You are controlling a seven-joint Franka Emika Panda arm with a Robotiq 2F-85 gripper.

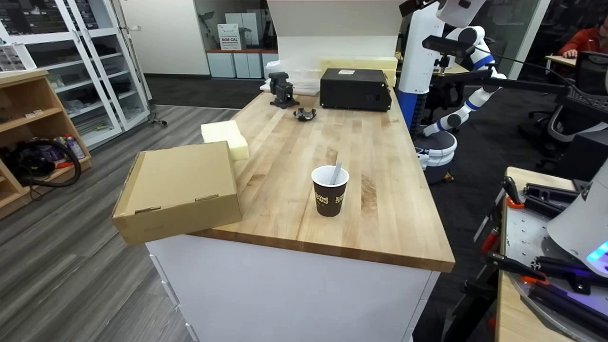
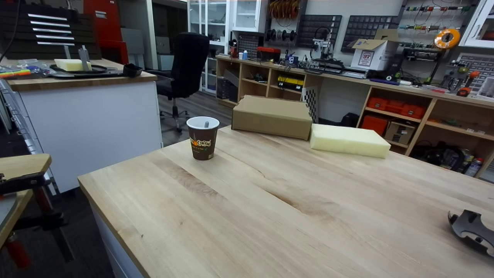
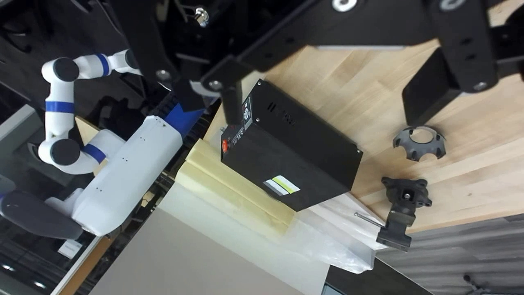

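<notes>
On the wooden table stands a dark paper cup with a white rim, upright, and a thin grey stick leans inside it. The second exterior view shows the same cup near the table's far edge. My gripper is open in the wrist view, its two dark pads wide apart and nothing between them. It hangs over the table's other end, away from the cup, which the wrist view does not include. Only part of the arm shows at the top of the first exterior view.
A cardboard box overhangs the table corner, beside a pale foam block. At the far end are a black box, a black clamp-like device and a dark ring-shaped part. Mid-table is bare wood.
</notes>
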